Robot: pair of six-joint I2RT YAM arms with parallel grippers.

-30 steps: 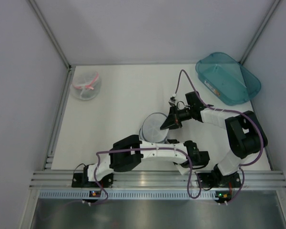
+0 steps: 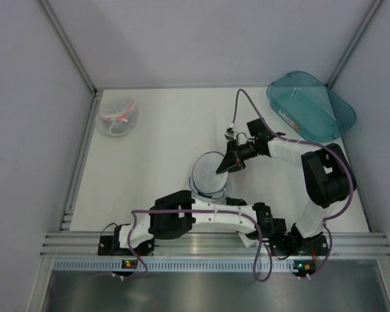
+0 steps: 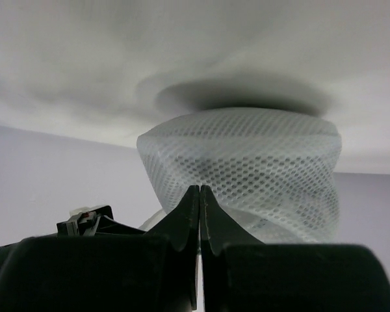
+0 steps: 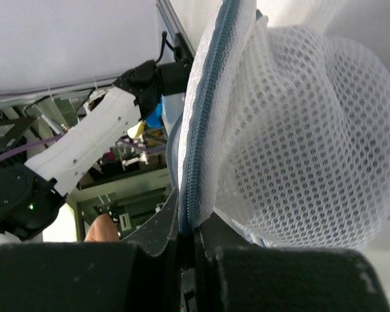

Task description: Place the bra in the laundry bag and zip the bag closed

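Observation:
The white mesh laundry bag [image 2: 208,175] with blue-grey zipper edging stands on the table between my arms. In the right wrist view, my right gripper is shut on the bag's zipper edge [image 4: 205,110], which runs upright from its fingers, the mesh body [image 4: 299,149] hanging beside it. My left gripper is shut; in its view the mesh [image 3: 240,162] lies just beyond the fingertips, with nothing clearly between them. I cannot tell whether a bra is inside the bag.
A teal bin [image 2: 302,104] stands at the back right. A round mesh piece [image 2: 117,127] with pink trim lies at the back left. The table's middle back and left are otherwise clear. Both arms crowd the front and right.
My right arm has shifted slightly left in the top view, drawing the held bag edge with it. The left arm has moved slightly down toward the front edge.

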